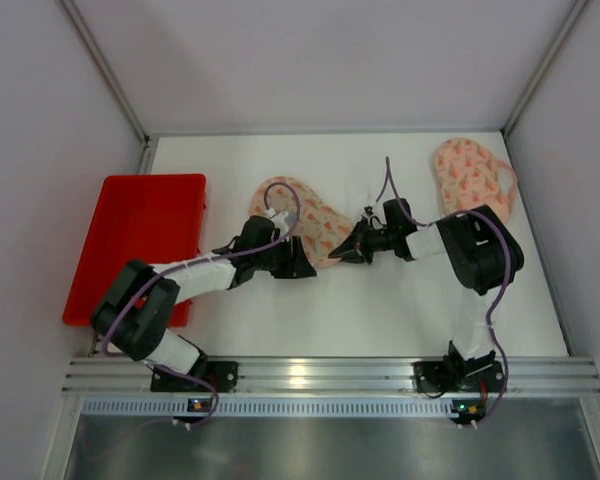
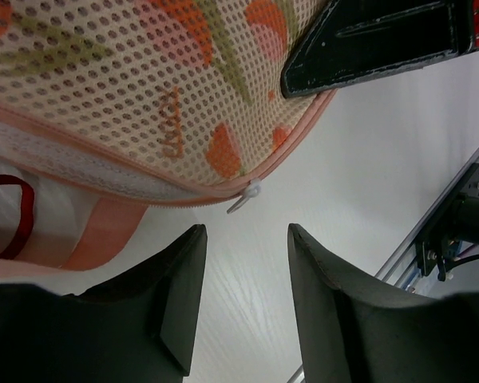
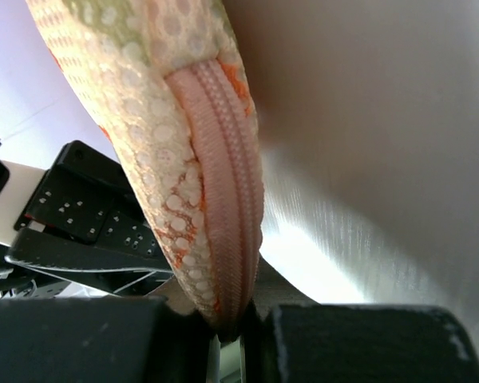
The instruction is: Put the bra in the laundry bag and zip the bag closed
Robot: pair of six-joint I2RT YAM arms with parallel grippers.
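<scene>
A peach laundry bag [image 1: 320,215] with an orange print lies mid-table. My right gripper is shut on the zipper end of its edge. In the left wrist view, the bag's mesh [image 2: 136,88] fills the upper part, and a small pale zipper pull [image 2: 245,194] hangs from its trim. My left gripper stands open just short of that pull, with nothing between its fingers. A dark red strap [image 2: 20,215] shows past the zipper edge at the left; whether it belongs to the bra I cannot tell. No bra is clearly visible.
A red bin [image 1: 140,235] stands at the table's left side, close to my left arm. Another peach printed bag [image 1: 470,178] lies at the far right. The table's front middle [image 1: 320,325] is clear.
</scene>
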